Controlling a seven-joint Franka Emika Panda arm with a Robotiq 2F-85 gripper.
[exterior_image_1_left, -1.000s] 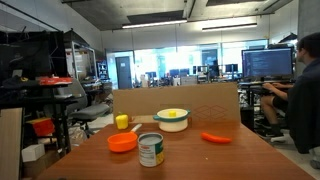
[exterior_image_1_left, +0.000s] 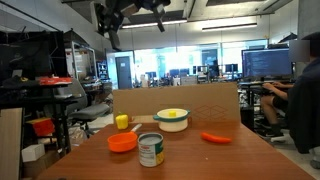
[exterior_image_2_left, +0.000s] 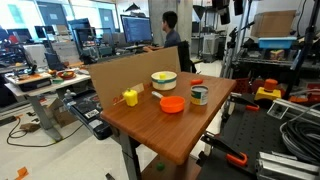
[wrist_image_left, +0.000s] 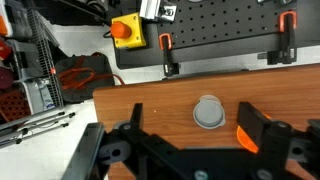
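High above the wooden table (exterior_image_1_left: 200, 158), my gripper (exterior_image_1_left: 138, 36) hangs with its fingers spread and nothing visible between them. Below it in the wrist view is an open-topped can (wrist_image_left: 209, 112), with an orange bowl (wrist_image_left: 246, 140) beside it, partly hidden by a finger. On the table, the can (exterior_image_1_left: 151, 150) stands near the front and the bowl (exterior_image_1_left: 123, 143) is just left of it. Farther back is a white pot (exterior_image_1_left: 172, 125) with something yellow (exterior_image_1_left: 172, 115) at its top. A yellow object (exterior_image_1_left: 122, 121) sits at the back left, and a red elongated object (exterior_image_1_left: 215, 138) lies right.
A cardboard panel (exterior_image_2_left: 115, 80) stands along the table's back edge. Beside the table is a dark perforated surface (wrist_image_left: 225, 25) with clamps and a yellow box with an orange button (wrist_image_left: 122, 30). The table's front right is bare. A person sits beyond the table.
My arm and gripper have come into the top of exterior view 1, where neither showed before. The objects on the table stay where they were.
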